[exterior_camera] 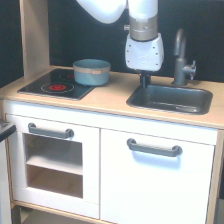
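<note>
A teal pot (91,74) sits on the right rear part of the black cooktop (52,87). My gripper (144,77), on the white arm, hangs over the left rear edge of the sink (203,98), to the right of the pot and apart from it. Its dark fingertips are small against the dark background, so whether they are open or shut cannot be made out.
A grey faucet (180,63) stands behind the sink at the right. The white cabinet (155,190) below has two handles and an open-shelved left part. The counter between pot and sink is clear.
</note>
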